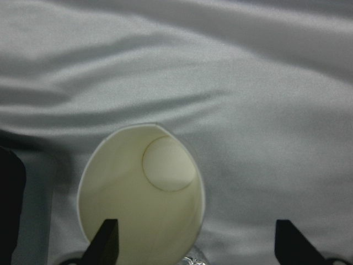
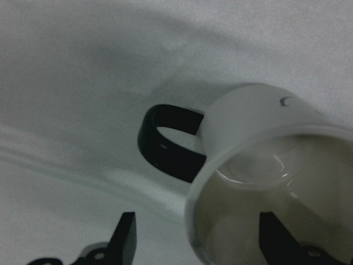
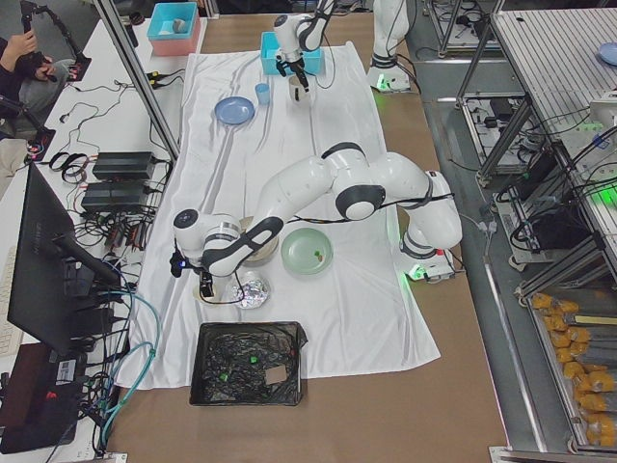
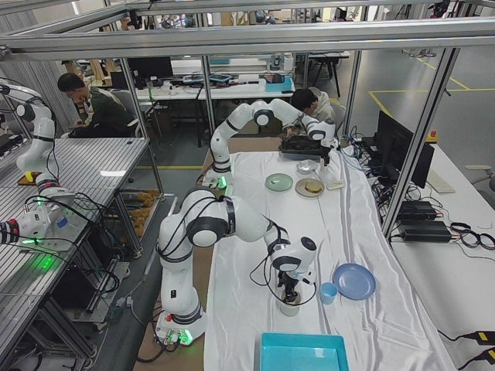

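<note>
My left gripper stands open over a cream paper cup point(image 1: 138, 204), one finger at its rim, in the left wrist view. In the right wrist view my right gripper is open over a white mug point(image 2: 259, 107) with a black handle point(image 2: 165, 160); one finger is over the mug's interior, the other outside the rim. A crumpled foil dish point(image 3: 251, 294) lies beside the paper cup.
A green plate point(image 3: 307, 251), a tan plate point(image 4: 308, 190) with food, a black lined crate point(image 3: 248, 363), a blue plate point(image 4: 353, 281), a blue cup point(image 4: 328, 293) and a turquoise bin point(image 4: 303, 353) share the white cloth.
</note>
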